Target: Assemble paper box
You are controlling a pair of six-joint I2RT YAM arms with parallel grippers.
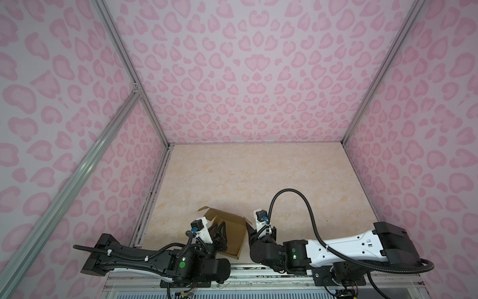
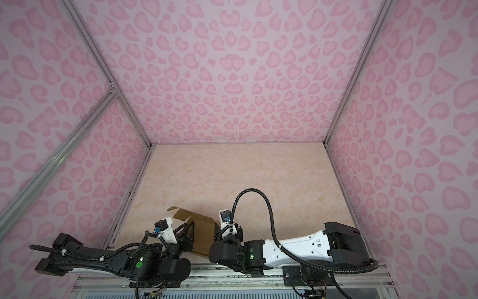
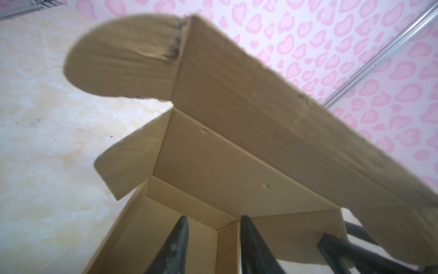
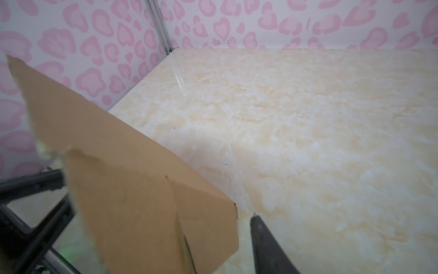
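Note:
A brown cardboard box sits on the front-centre of the tabletop, its lid standing raised with side flaps angled out. My left gripper is over the box's inside, fingers apart with nothing visibly between them. My right gripper is beside the box's right side; in the right wrist view one finger shows next to the cardboard panel, the other is hidden behind it. Whether the panel touches the fingers is unclear.
The pale marbled tabletop is clear behind and to both sides. Pink patterned walls and metal rails enclose it. Both arms are close together at the front.

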